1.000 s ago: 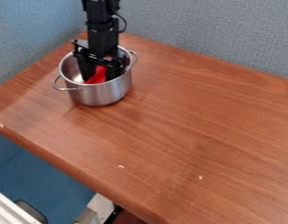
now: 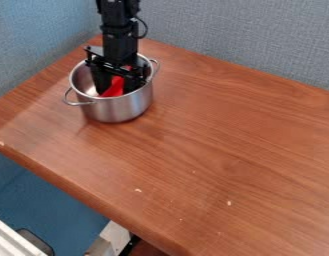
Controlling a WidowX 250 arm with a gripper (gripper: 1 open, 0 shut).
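Note:
A steel pot with two loop handles sits on the wooden table near its back left corner. My black gripper reaches down from above into the pot, its lower part inside the rim. A red object lies in the pot directly at the gripper, partly covered by it. Whether the fingers are closed on the red object cannot be made out.
The wooden table is bare to the right and front of the pot. Grey-blue padded walls border it at the back and left, and the table's left edge runs close by the pot.
The gripper has shifted very slightly to the right with the pot. The pot stands in about the same place.

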